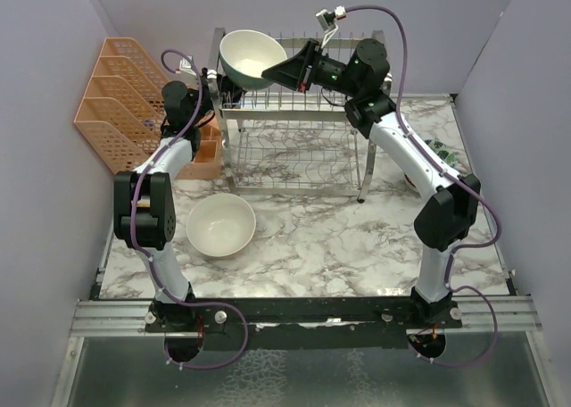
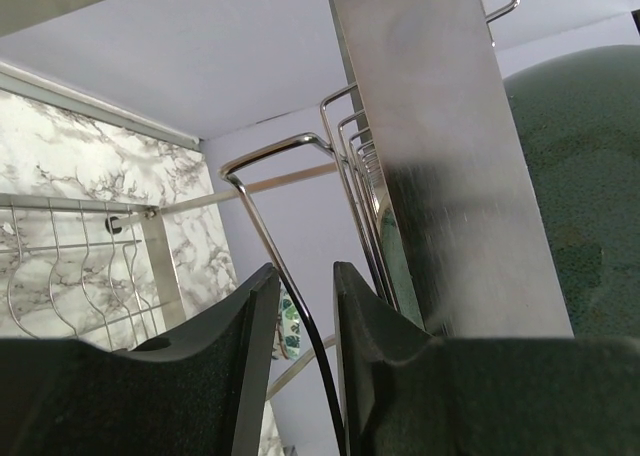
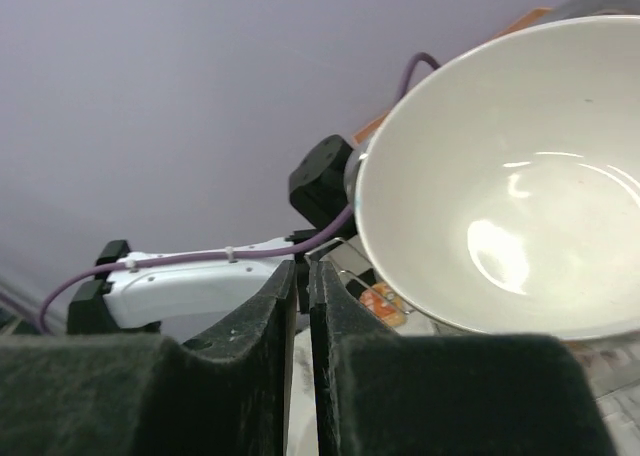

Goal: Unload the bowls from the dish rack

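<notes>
A white bowl sits tilted at the upper left of the dish rack, and fills the right of the right wrist view. My right gripper is beside its near rim; whether it grips cannot be told. My left gripper is at the rack's left side by a wire loop and a steel bar, fingers a little apart; a green bowl shows behind the bar. A second white bowl lies on the counter.
An orange organizer stands at the back left. The marble counter in front of the rack is clear except for the second white bowl. Walls bound both sides.
</notes>
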